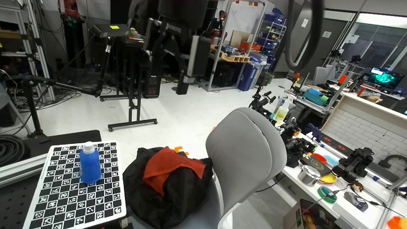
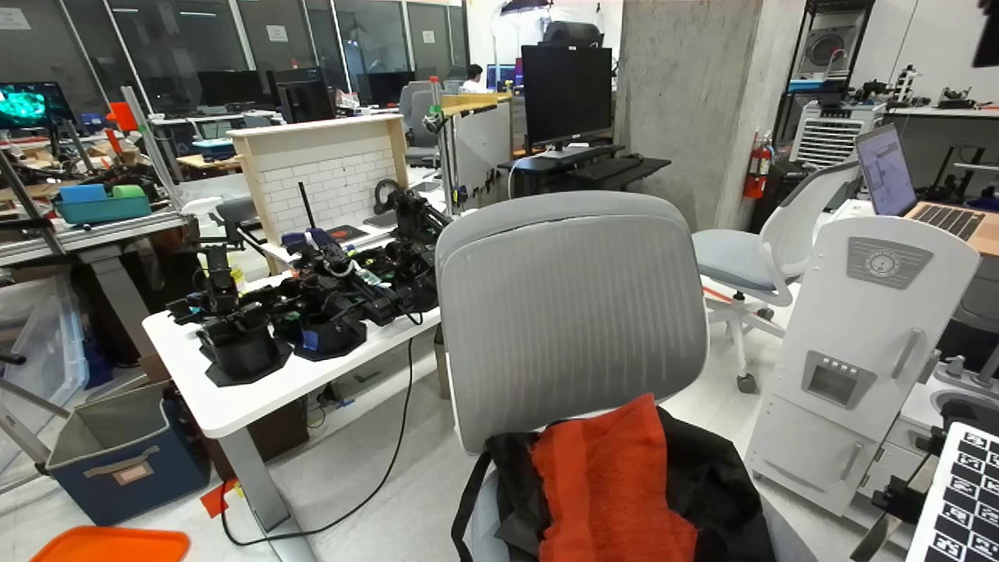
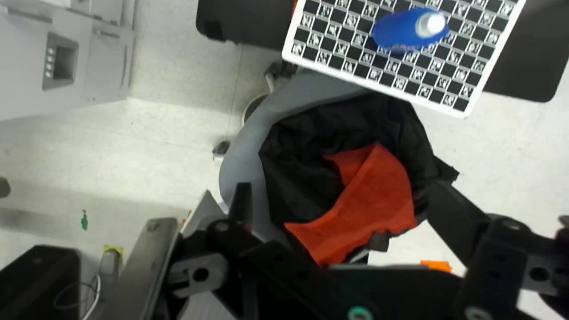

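Observation:
My gripper is open, its two fingers wide apart at the lower part of the wrist view and nothing held between them. Beyond the gap, well below, a red cloth (image 3: 373, 197) lies loosely folded over a black garment (image 3: 304, 176) on the seat of a grey chair (image 3: 245, 154). A blue bottle with a white cap (image 1: 90, 166) stands upright on a checkered marker board (image 1: 63, 198), left of the chair in exterior view 1. High up in that view hangs the dark arm, apart from both cloth and bottle.
The chair's tall grey backrest (image 1: 244, 145) rises beside the cloth. A white table (image 2: 225, 403) carrying black robot devices stands behind it, and a grey toy fridge (image 2: 843, 375) is to the side. Open floor (image 1: 179, 122) lies behind the chair.

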